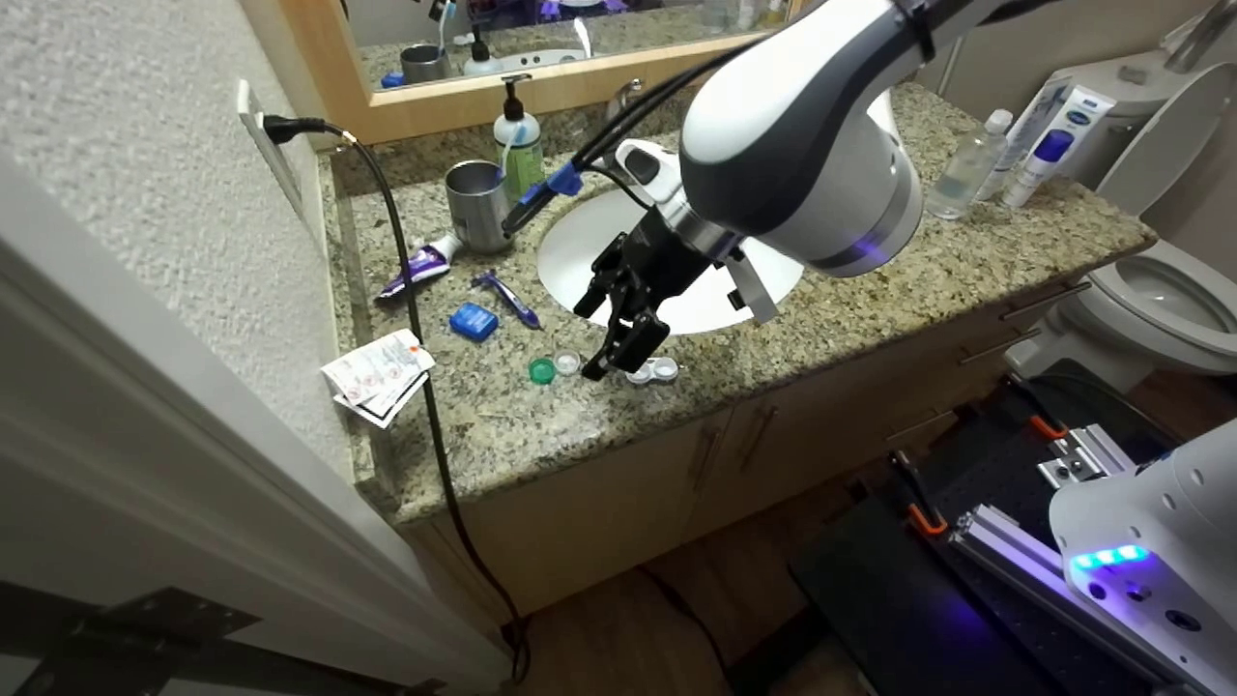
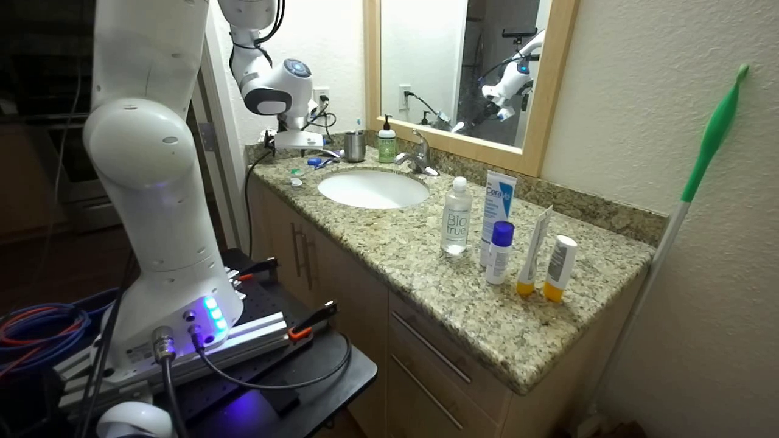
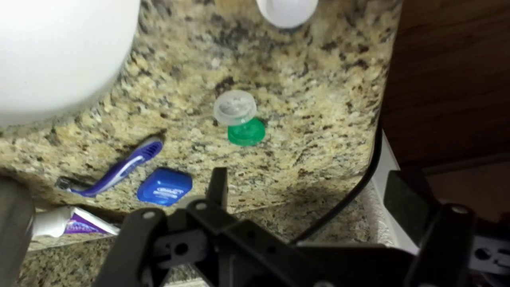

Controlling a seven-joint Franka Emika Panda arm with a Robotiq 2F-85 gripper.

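Note:
My gripper is open above the counter near the sink's front edge, and no object shows between its fingers. In the wrist view, a clear round cap overlaps a green round cap on the granite; whether they are joined cannot be told. Both lie outside the gap between my fingers. A white contact lens case sits close to my lower finger in exterior view 1, partly covered by it. Only one rounded white end of the case shows at the wrist view's top edge.
A blue floss box, a purple razor and a toothpaste tube lie left of the sink. Behind them stand a metal cup and a soap bottle. A black cable hangs over the counter's left end.

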